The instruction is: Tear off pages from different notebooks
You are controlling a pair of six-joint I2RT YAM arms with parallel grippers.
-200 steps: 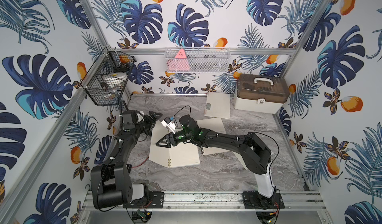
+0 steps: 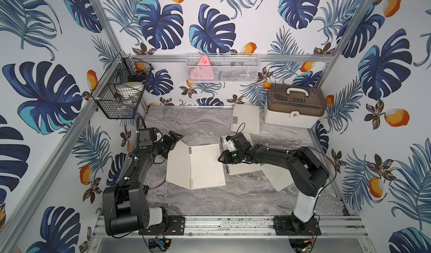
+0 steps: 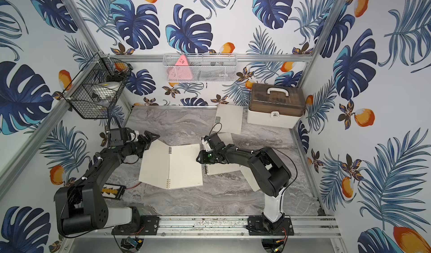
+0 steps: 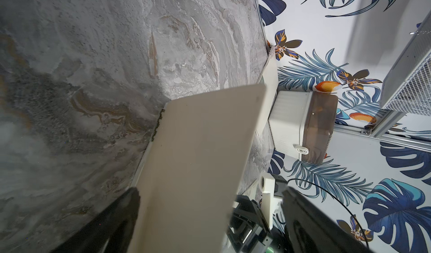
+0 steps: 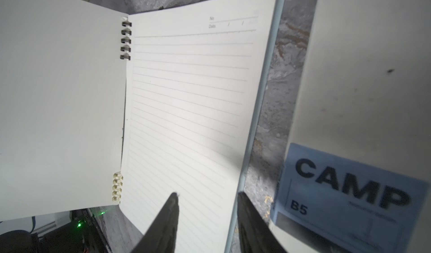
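An open spiral notebook [image 2: 206, 165] lies centre-left, its cover [image 5: 58, 104] spread left and a ruled page [image 5: 188, 91] facing up. My left gripper [image 2: 175, 136] stands open at the cover's upper left edge, the cover between its fingers. My right gripper is part open over the ruled page's right edge, fingertips either side of it; whether they touch it I cannot tell. A CAMP notebook [image 5: 368, 73] lies beside it to the right, under the right arm. Another notebook [image 2: 246, 118] lies at the back, and a pale one [image 2: 278, 176] at the right.
A storage box [image 2: 294, 107] stands at the back right. A wire basket [image 2: 121, 93] and a white mesh rack [image 2: 222, 73] hang on the walls. The table is clear at back left and along the front.
My right gripper has moved right, from over the open notebook's middle to its right edge. My left gripper has shifted slightly down.
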